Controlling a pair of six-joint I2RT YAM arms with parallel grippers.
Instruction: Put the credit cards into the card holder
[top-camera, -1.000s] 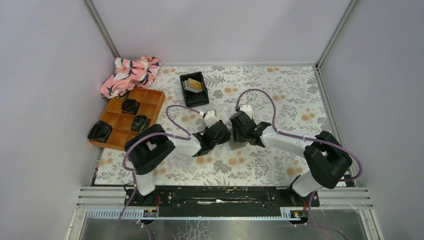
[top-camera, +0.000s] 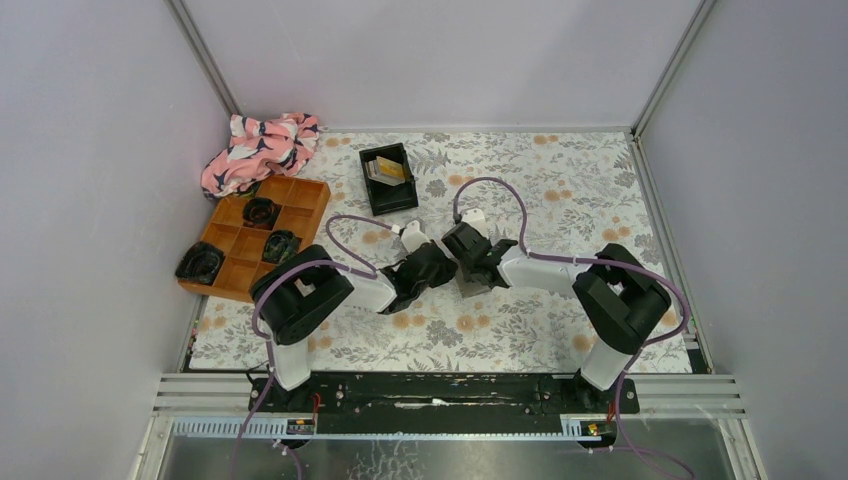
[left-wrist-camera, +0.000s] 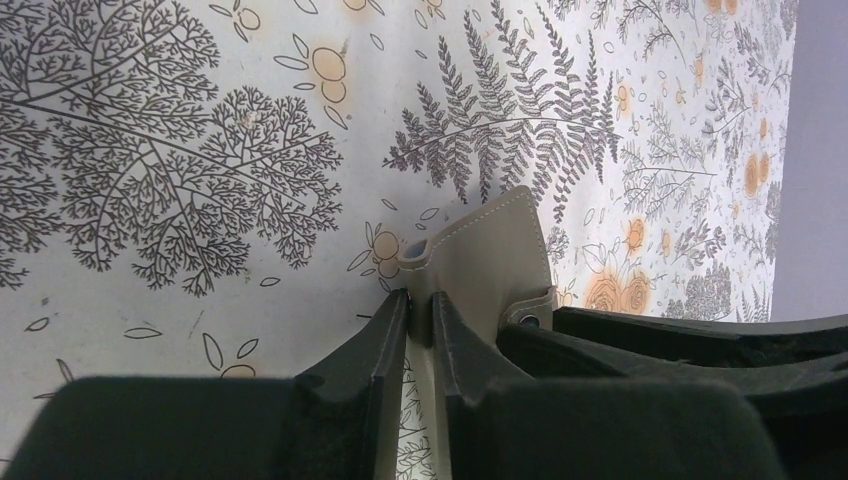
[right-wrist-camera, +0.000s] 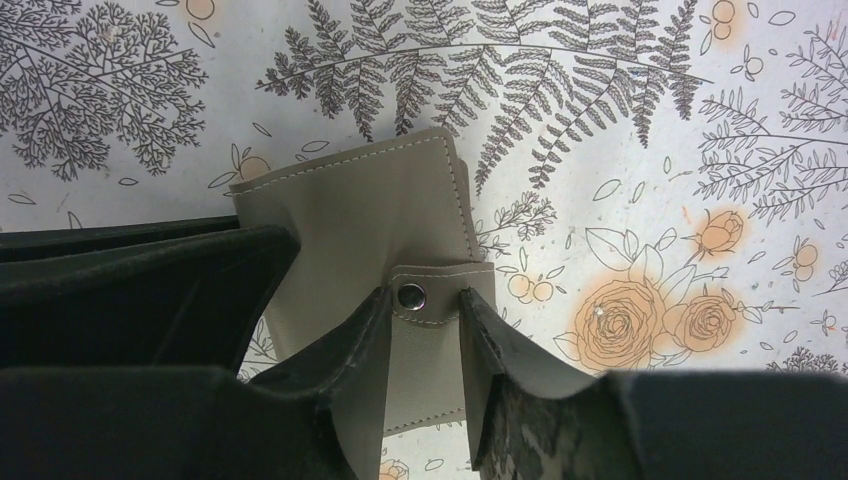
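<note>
A grey leather card holder (top-camera: 472, 287) with stitched edges and a snap flap (right-wrist-camera: 440, 280) lies on the floral surface between both grippers. My left gripper is shut on the holder's folded edge. In the right wrist view my right gripper has its fingertips part open on either side of the snap, at the flap. A stack of cards, yellow on top (top-camera: 388, 170), sits in the black box (top-camera: 395, 204) at the back.
An orange divided tray (top-camera: 240, 245) with black coiled items is at the left, a pink patterned cloth (top-camera: 258, 150) behind it. The right and back right of the surface are clear.
My right gripper and arm have moved left toward the left gripper and the holder's flap. The left gripper has shifted only slightly.
</note>
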